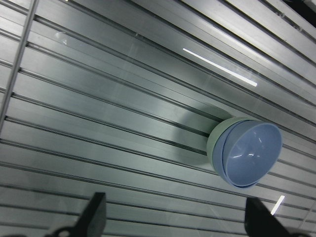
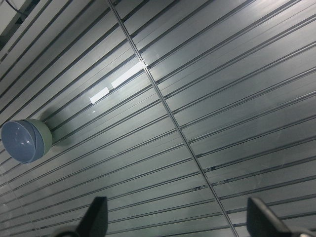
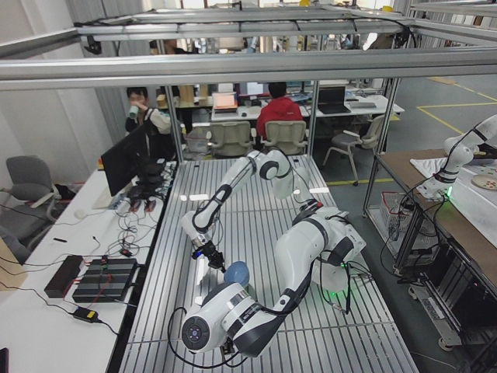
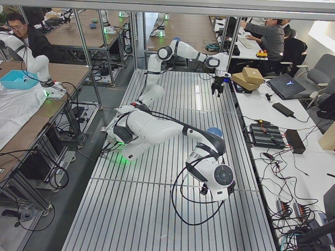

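Note:
Nested bowls, blue (image 1: 252,153) inside pale green (image 1: 214,138), sit on the slatted metal table (image 1: 108,128), right of centre in the left wrist view and at the left in the right wrist view (image 2: 19,140). The blue one is tilted in the stack. In the left camera view a blue bowl (image 3: 237,273) is just beside a black gripper (image 3: 214,260) on the far arm. My left gripper and right gripper each show dark fingertips wide apart at the frame's bottom, both open with nothing between them.
Both arms span the table, their cables looping on it. A desk (image 4: 277,178) with electronics and cables runs along one side. Most of the slatted surface is bare apart from the bowls and some white strips.

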